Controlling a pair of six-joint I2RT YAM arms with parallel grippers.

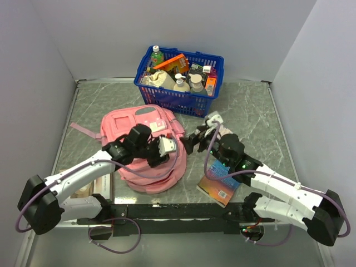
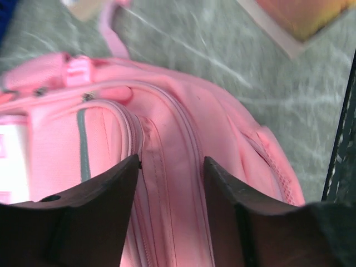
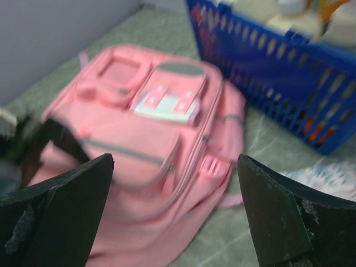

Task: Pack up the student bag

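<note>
The pink student bag [image 1: 122, 123] lies flat at centre-left. My left gripper [image 1: 158, 156] is over its lower middle; in the left wrist view its fingertips [image 2: 131, 167] rest at the pink fabric, part open, with a ridge of fabric and seam between them. My right gripper [image 1: 196, 138] is open just off the bag's right side; in the right wrist view the bag [image 3: 139, 128] shows beyond its fingers, nothing clearly held.
A blue basket [image 1: 142, 89] full of bottles and boxes stands at the back. A blue book [image 1: 211, 186] lies front right, paper items front left, a pale printed item behind my right arm. The back left floor is clear.
</note>
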